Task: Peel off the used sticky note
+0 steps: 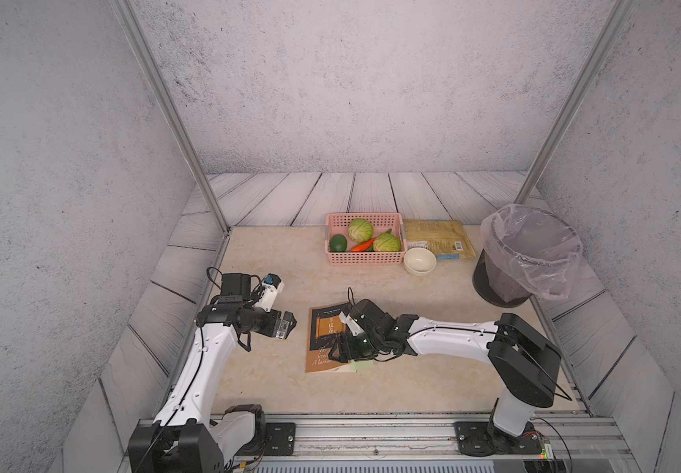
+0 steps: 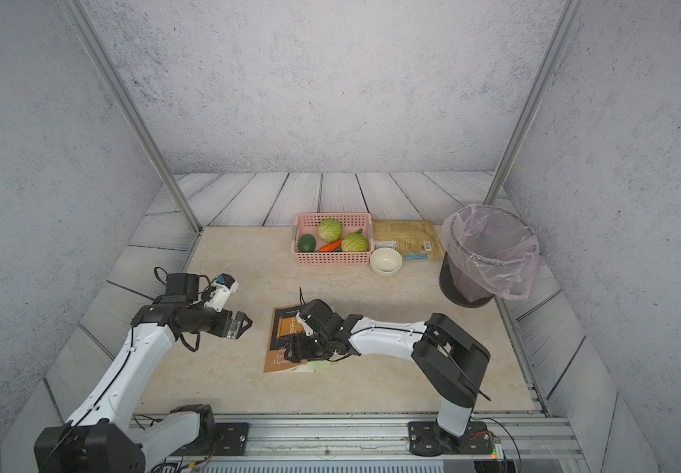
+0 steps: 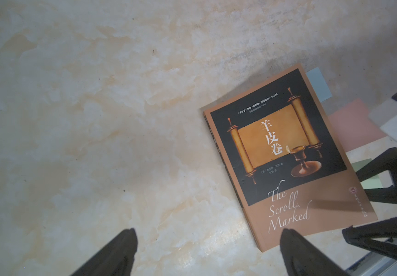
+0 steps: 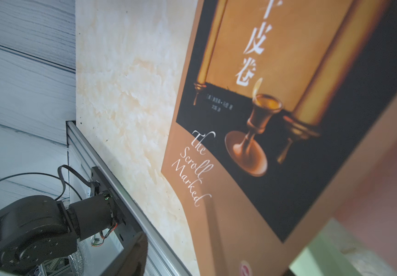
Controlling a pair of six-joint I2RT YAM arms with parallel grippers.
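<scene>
A brown and black book lies on the table; its cover bows at the lower corner in the right wrist view. From its right side stick out a blue note [image 3: 319, 84], a pink note [image 3: 352, 124] and a green note [image 3: 374, 172]. My right gripper is at that lower right corner, its fingers spread apart. One finger [image 3: 391, 177] crosses the green note and its tip disappears at the cover's edge, seemingly beneath it. The other finger [image 3: 377, 234] is beyond the lower edge. My left gripper [image 1: 281, 307] stands open and empty, left of the book.
At the back, a pink basket [image 1: 365, 260] holds vegetables, beside a white bowl [image 1: 419, 261] and a gold packet [image 1: 435, 236]. A lined trash bin [image 1: 506, 283] stands far right. Bare table lies between the book and the basket.
</scene>
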